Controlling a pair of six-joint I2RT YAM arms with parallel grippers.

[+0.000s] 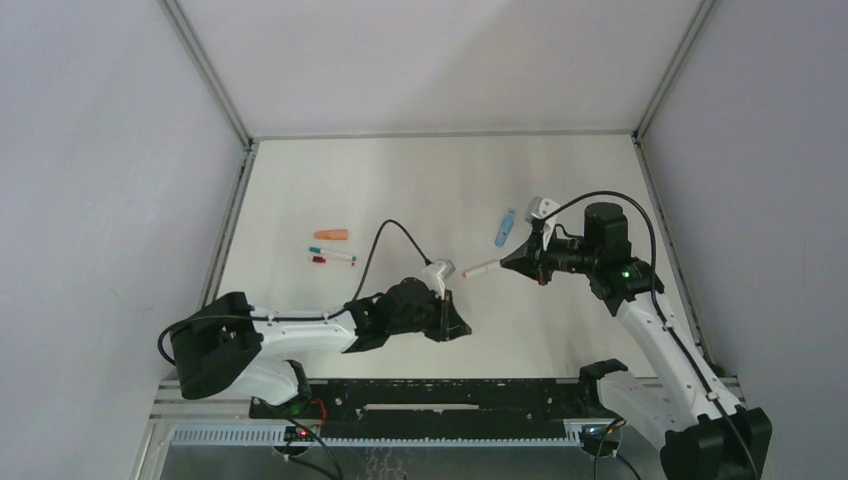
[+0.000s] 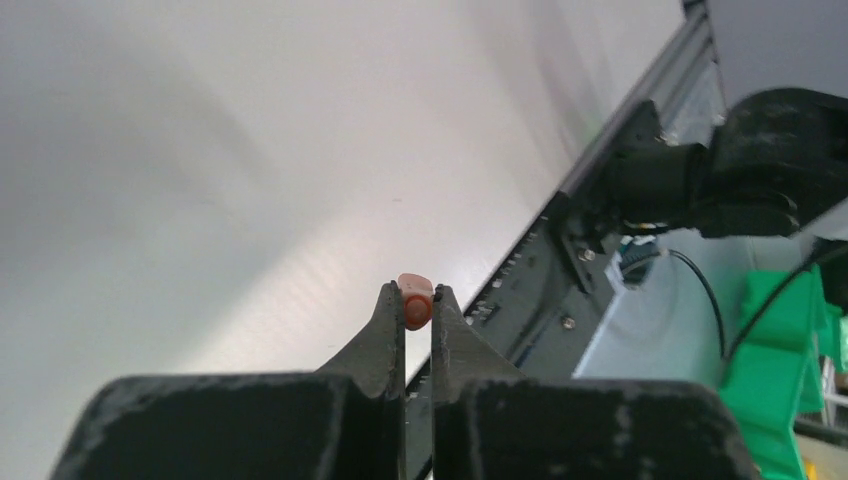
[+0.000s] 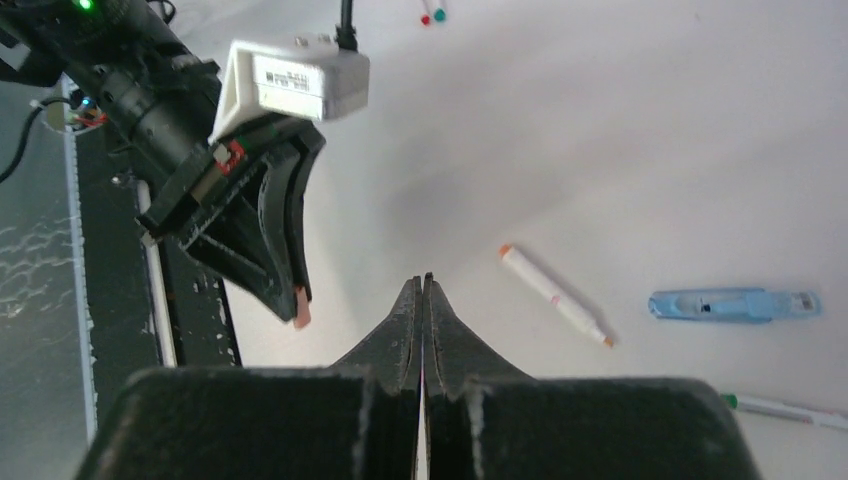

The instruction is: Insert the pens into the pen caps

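A white pen [image 3: 553, 294] with orange at both ends lies on the table, just outside the right gripper's fingers. In the top view this pen [image 1: 480, 268] stretches left of that gripper [image 1: 503, 264], whose tip covers its right end. My right gripper is shut, nothing between its fingers. My left gripper is shut on an orange pen cap [image 2: 417, 302], held above the table's near side. The cap [image 3: 302, 310] also shows at the left fingertips in the right wrist view. In the top view the left gripper [image 1: 464, 330] is lower left of the pen.
A blue object [image 1: 505, 228] lies behind the pen. A green-ended marker [image 3: 785, 410] is at the lower right of the right wrist view. On the left side lie an orange object [image 1: 331, 235], a green-ended pen [image 1: 335, 254] and a red-ended pen [image 1: 335, 262]. The back table is clear.
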